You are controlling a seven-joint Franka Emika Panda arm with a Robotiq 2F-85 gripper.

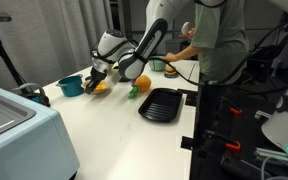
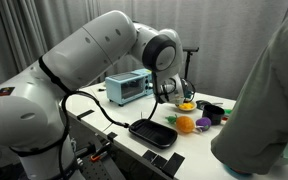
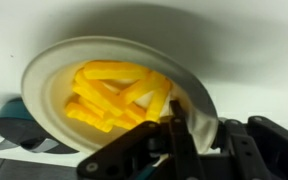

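A pale bowl holding several yellow sticks fills much of the wrist view. My gripper is shut on the bowl's right rim, one finger inside the bowl and the other outside. From exterior view 1, the gripper points down at the bowl's left side at the far end of the table, and the yellow contents show beside it. The bowl is partly hidden behind the arm in exterior view 2. Whether its base touches the table is not clear.
Near the bowl stands a teal pot. A round orange item with a green leafy top lies behind a black tray. A light blue toaster oven bounds one side. Bare tabletop lies between oven and tray.
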